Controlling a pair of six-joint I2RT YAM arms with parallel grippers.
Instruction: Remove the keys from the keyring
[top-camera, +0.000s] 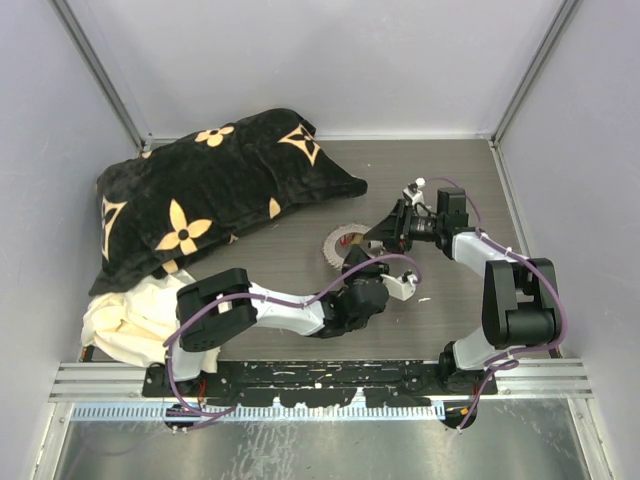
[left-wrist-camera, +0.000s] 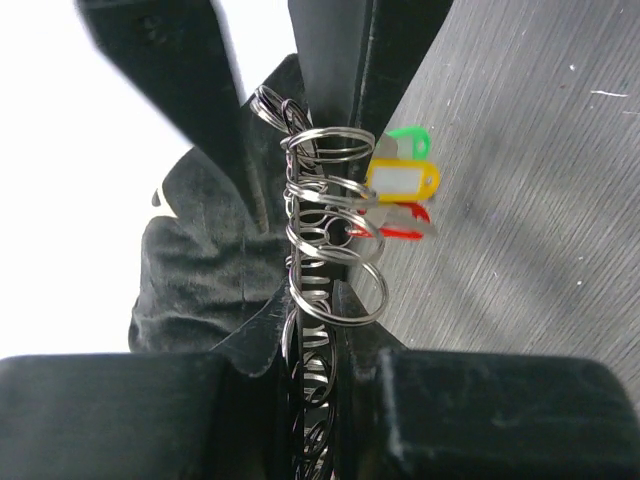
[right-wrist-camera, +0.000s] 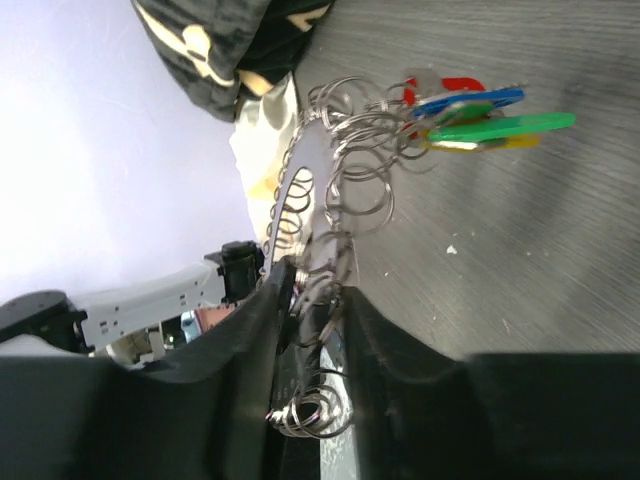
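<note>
A large ring strung with many small split rings (right-wrist-camera: 360, 170) carries key tags in green, yellow (left-wrist-camera: 400, 181), red (left-wrist-camera: 400, 222) and blue (right-wrist-camera: 465, 100). In the left wrist view my left gripper is shut on the rings. My right gripper is at the ring from the right; in the left wrist view its two dark fingers reach down from above on either side of the small rings, part open. The tags hang to one side of the rings, beyond the fingers.
A black patterned plush cloth (top-camera: 160, 200) lies at the back left, with a cream cloth (top-camera: 130, 320) in front of it. The grey table (top-camera: 440, 160) is bare at the back right. Pale walls enclose the workspace.
</note>
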